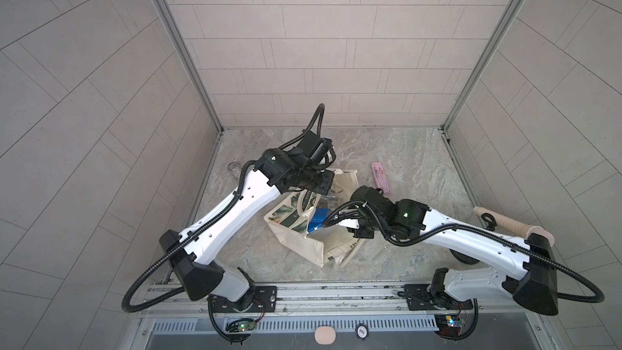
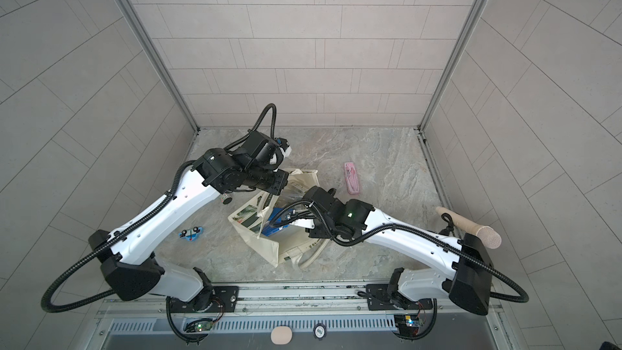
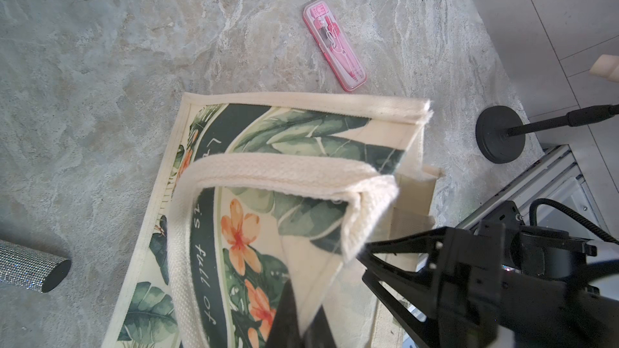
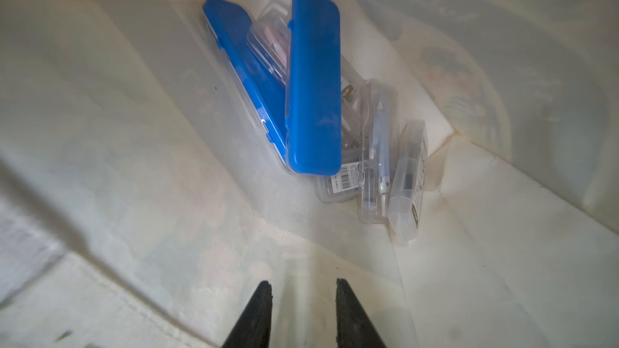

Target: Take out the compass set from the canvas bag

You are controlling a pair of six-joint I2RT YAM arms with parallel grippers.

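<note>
The canvas bag stands on the table with its mouth open, leaf and flower print along its side. In the left wrist view, the bag's thin cream edge runs between the fingers of my left gripper, which is shut on it. My right gripper is inside the bag, fingers apart and empty. Beyond its fingertips lie two blue-lidded compass sets, one overlapping the other, and several clear cases against the bag's far wall. A pink compass set lies on the table outside, behind the bag.
A glittery cylinder lies left of the bag, with a small blue toy car nearer the front. A black round base with a rod stands at the right. Open table surrounds the pink case.
</note>
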